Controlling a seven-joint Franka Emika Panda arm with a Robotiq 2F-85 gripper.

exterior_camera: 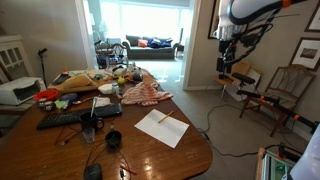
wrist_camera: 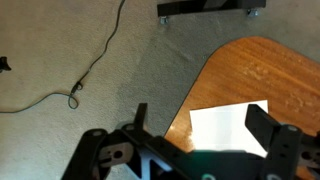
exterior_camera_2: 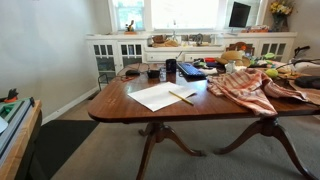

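High at the right of exterior view 1, my gripper [exterior_camera: 222, 68] hangs past the table's right edge. In the wrist view its fingers [wrist_camera: 260, 123] stand wide apart, open, with nothing held. Below lie the floor and the rounded corner of the wooden table [wrist_camera: 252, 75]. A white sheet of paper [exterior_camera: 161, 125] lies flat on that table, partly covered by my gripper in the wrist view. A thin yellowish stick [exterior_camera_2: 182, 97], perhaps a pencil, rests at the paper's edge. Behind it is an orange-and-white cloth [exterior_camera: 147, 93].
A dark mug [exterior_camera: 91, 119], a black cup [exterior_camera: 113, 138] and a keyboard [exterior_camera: 65, 118] occupy the table's left part. Clutter fills its far end. The table's front right [exterior_camera: 170, 160] is bare. Chairs [exterior_camera: 290, 85] stand beyond at right.
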